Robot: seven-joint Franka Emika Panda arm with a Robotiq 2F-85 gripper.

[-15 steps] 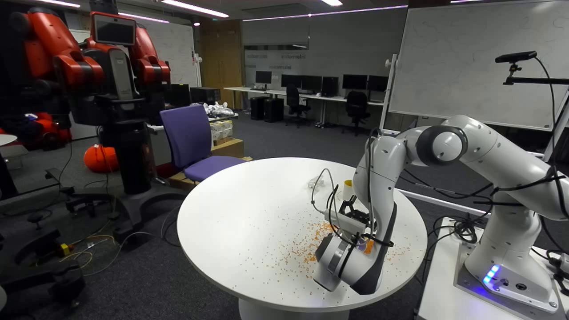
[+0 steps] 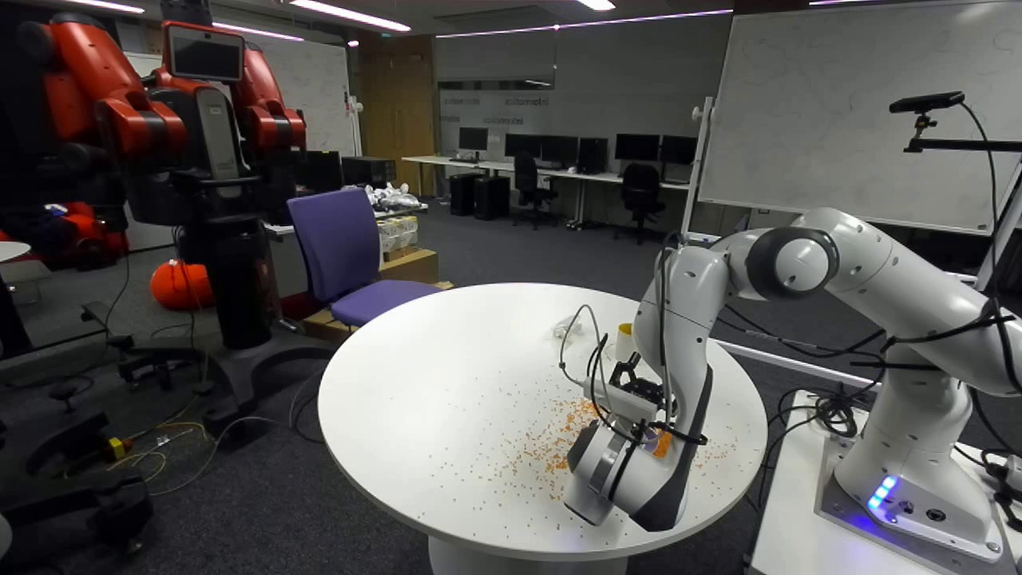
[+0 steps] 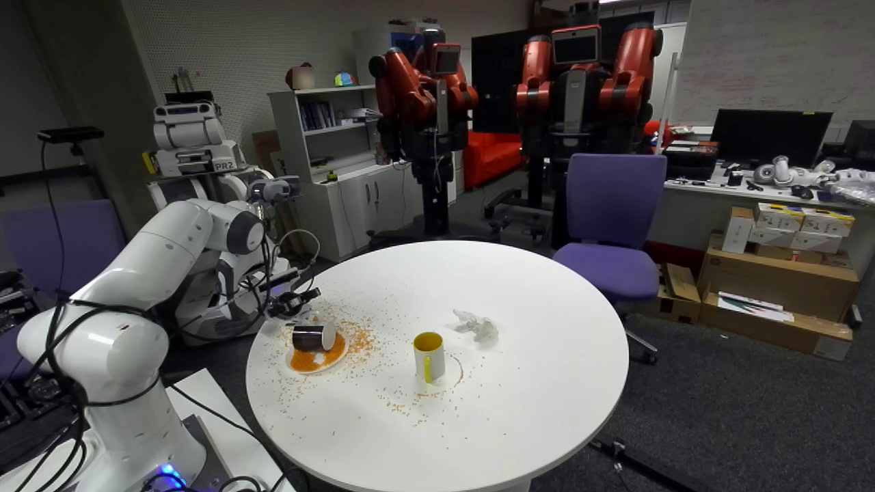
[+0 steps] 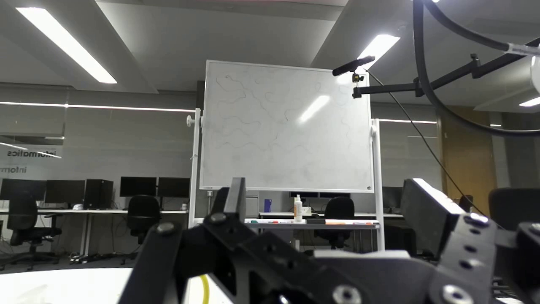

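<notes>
A dark mug [image 3: 312, 337] lies on its side on a white plate [image 3: 296, 368] strewn with orange grains [image 3: 318, 358]. My gripper [image 3: 305, 298] is low over the table, just behind the plate in exterior view 2. In the wrist view its two fingers [image 4: 235, 198] stand wide apart, open, with nothing held between them. An upright white mug [image 3: 431, 361], yellow inside and with a yellow handle, stands to the right of the plate. In exterior view 1 the arm covers most of the plate and the dark mug.
Loose grains [image 2: 556, 441] are scattered over the round table [image 2: 412, 383] around the plate. Crumpled clear plastic [image 3: 477, 327] lies behind the white mug. The table's far right side is bare. A purple chair [image 3: 613, 221] stands by its edge.
</notes>
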